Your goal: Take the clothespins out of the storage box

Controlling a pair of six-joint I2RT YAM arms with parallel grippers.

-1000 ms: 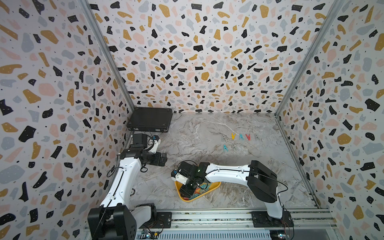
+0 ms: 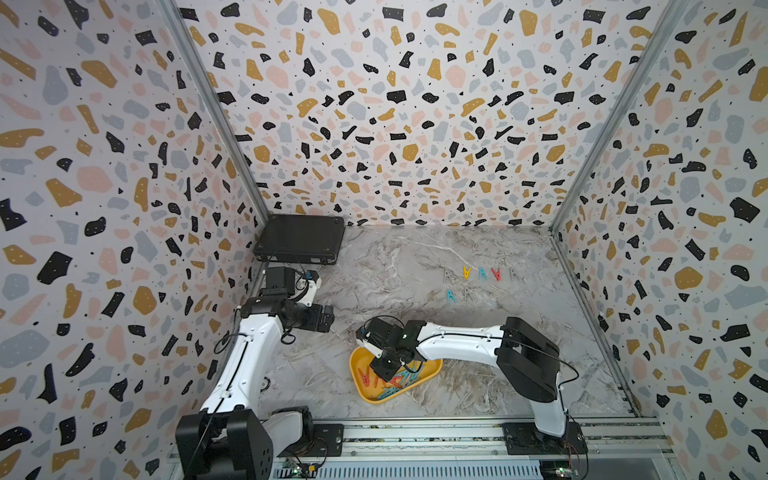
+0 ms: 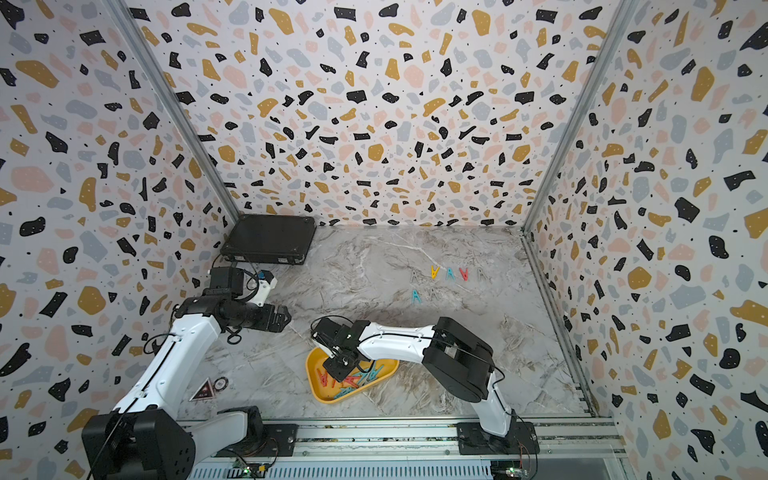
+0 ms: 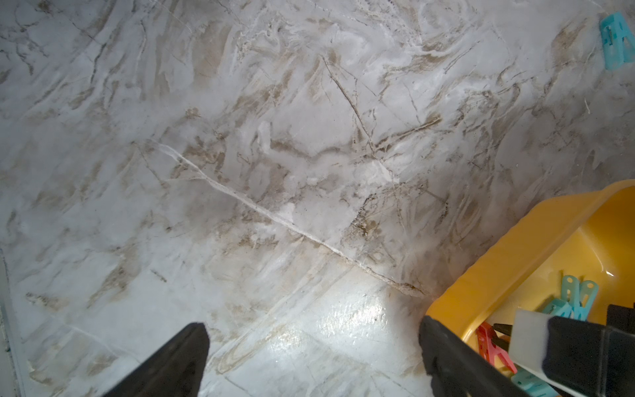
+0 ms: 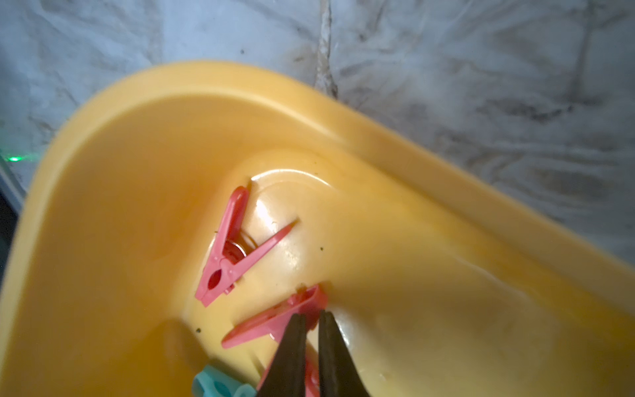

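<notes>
The yellow storage box point(image 2: 356, 382) stands at the front of the table with several red and blue clothespins inside. My right gripper is over them, its fingertips close together with a narrow gap. A red clothespin point(image 5: 271, 323) lies by the left fingertip, and another red one is partly hidden behind the fingers; whether they grip it cannot be told. An apart red clothespin point(image 5: 231, 251) and a blue clothespin point(image 5: 218, 383) lie in the box. My left gripper is wide open and empty, left of the box.
Out on the table at the right lie a yellow clothespin point(image 2: 466, 272), a red clothespin point(image 2: 496, 274) and blue clothespins. A black case point(image 2: 300, 237) stands at the back left. The middle of the table is clear.
My right gripper has moved slightly right and away from the front edge over the box, uncovering clothespins at its near left end. The left arm has stayed still.
</notes>
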